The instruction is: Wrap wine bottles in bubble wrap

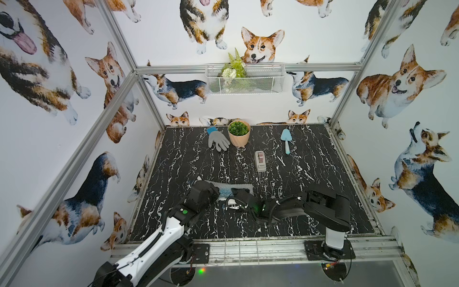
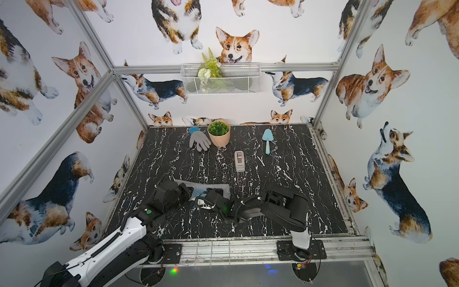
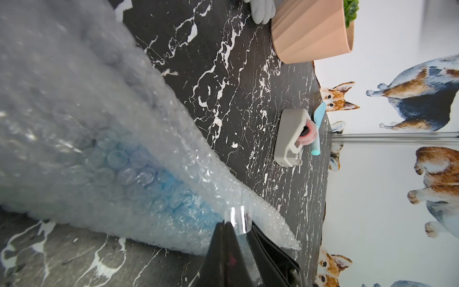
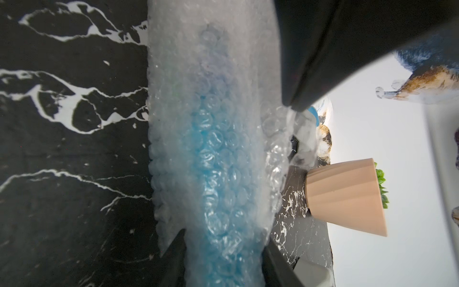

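A bottle in bubble wrap (image 4: 215, 157) lies across the table, light blue showing through its layers. My right gripper is shut on the wrapped bottle, one finger on either side. My left gripper is shut at the wrap's upper side edge, with a short clear strip of tape (image 3: 240, 220) at its fingertips. That strip also hangs by the left fingertips in the right wrist view; whether it touches the wrap, I cannot tell. Behind the bottle stands a grey tape dispenser (image 1: 260, 161) with a pinkish roll.
Along the back are a grey glove (image 1: 219, 139), a potted plant (image 1: 239, 133) and a blue trowel (image 1: 286, 139). A wire basket (image 1: 244, 80) hangs on the rear wall. Bare table lies right of the dispenser.
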